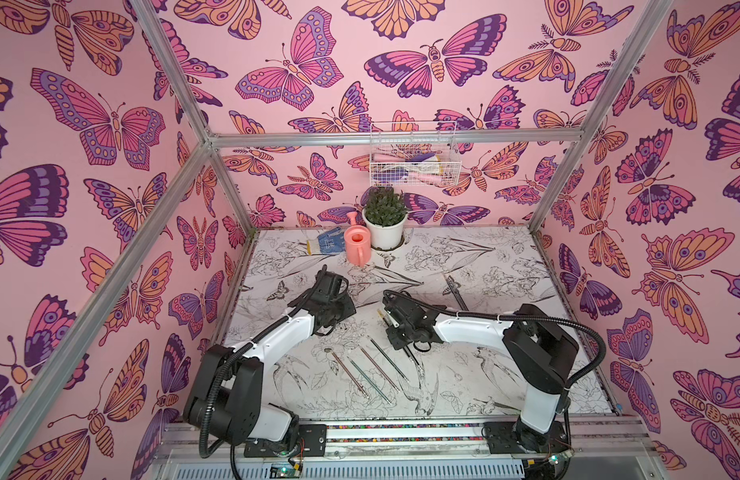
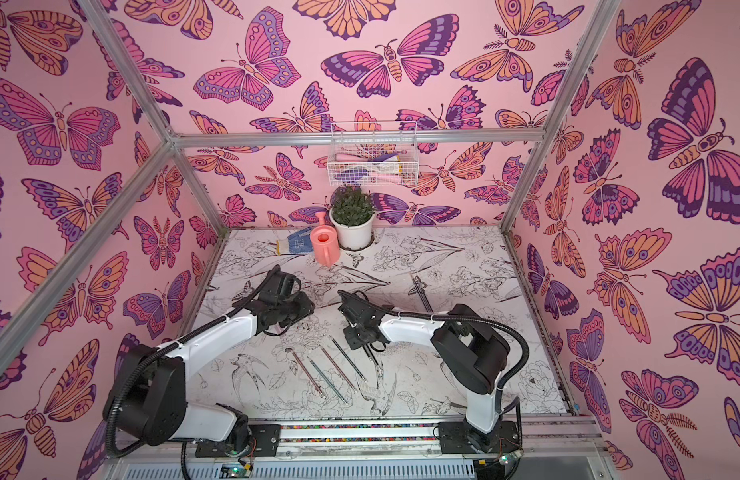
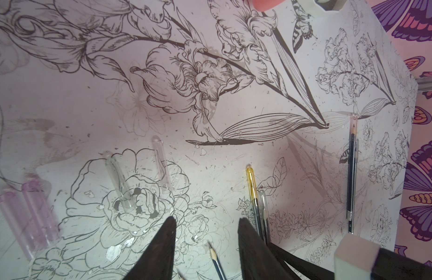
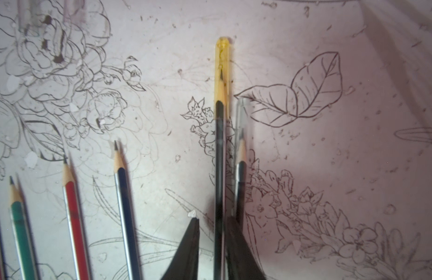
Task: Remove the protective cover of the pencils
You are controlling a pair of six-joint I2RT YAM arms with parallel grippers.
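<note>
A black pencil (image 4: 219, 163) with a yellow cover (image 4: 222, 53) over its tip lies on the table, beside another dark pencil (image 4: 241, 182) with a clear cover (image 4: 242, 112). My right gripper is low over the capped black pencil, its fingers part open on either side of the shaft. Uncapped green (image 4: 20, 233), red (image 4: 75, 219) and blue (image 4: 126, 219) pencils lie to its left. In the left wrist view, loose pink covers (image 3: 38, 210) and pale covers (image 3: 117, 179) lie on the table. My left gripper is open above the table, holding nothing.
A watering can (image 1: 357, 249), a potted plant (image 1: 385, 233) and a blue packet (image 1: 328, 242) stand or lie at the back. Another dark pencil (image 3: 351, 182) lies to the right. The back right of the table is fairly clear.
</note>
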